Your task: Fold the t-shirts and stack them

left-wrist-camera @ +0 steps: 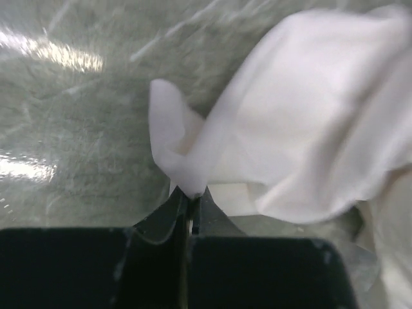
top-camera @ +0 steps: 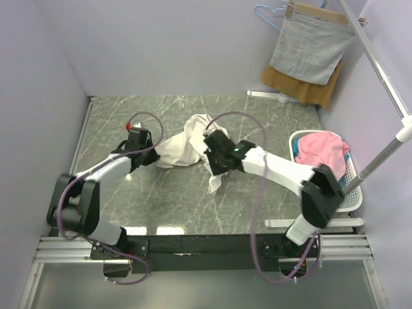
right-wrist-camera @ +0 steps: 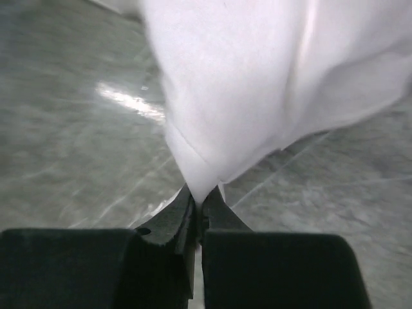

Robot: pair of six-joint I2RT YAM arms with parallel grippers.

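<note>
A crumpled white t-shirt (top-camera: 187,145) lies mid-table, one end trailing toward the front. My left gripper (top-camera: 152,154) is shut on its left end; in the left wrist view the white cloth (left-wrist-camera: 290,116) gathers into the fingertips. My right gripper (top-camera: 210,154) is shut on the shirt's other part, and in the right wrist view the fabric (right-wrist-camera: 232,77) narrows into its fingers, hanging taut above the marble surface.
A white basket (top-camera: 351,199) with pink and blue clothing stands at the right. A rail (top-camera: 380,64) with hanging grey and brown garments is at upper right. The table's back left and front middle are clear.
</note>
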